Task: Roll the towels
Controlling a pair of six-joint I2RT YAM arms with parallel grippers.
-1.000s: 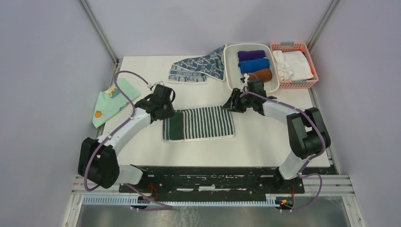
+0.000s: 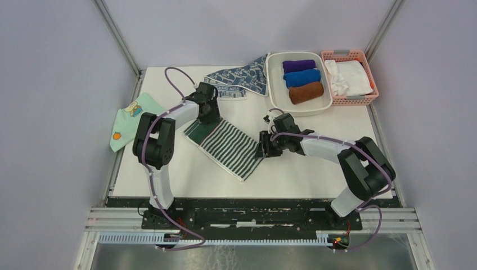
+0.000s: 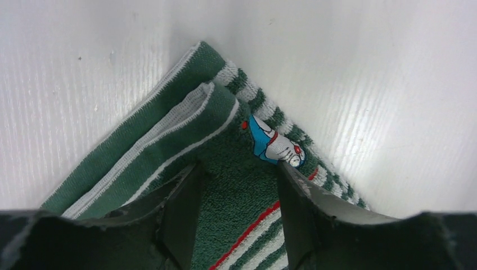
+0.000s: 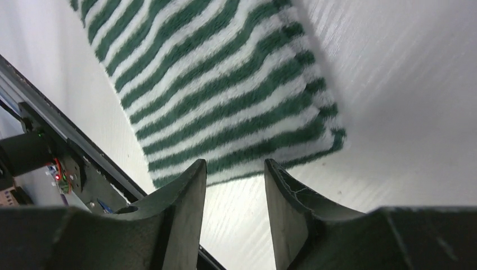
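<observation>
A green-and-white striped towel, folded into an oblong, lies slanted across the middle of the table. In the left wrist view its plain green end shows a folded edge and a small cartoon print. My left gripper is over the upper left corner, and its fingers in the wrist view stand apart above the cloth. At the right end, my right gripper hovers by the corner. Its fingertips are apart with nothing held, and the striped end lies just beyond them.
A white bin holds rolled purple, blue and brown towels. Beside it stands a pink basket with white cloth. A blue patterned towel lies at the back, a pale green cloth at the left. The front right table is free.
The towel has turned from nearly level to slanted, its left end up and right end down. My left gripper moved down, toward the back and a little right; the right gripper came down, left and toward the front.
</observation>
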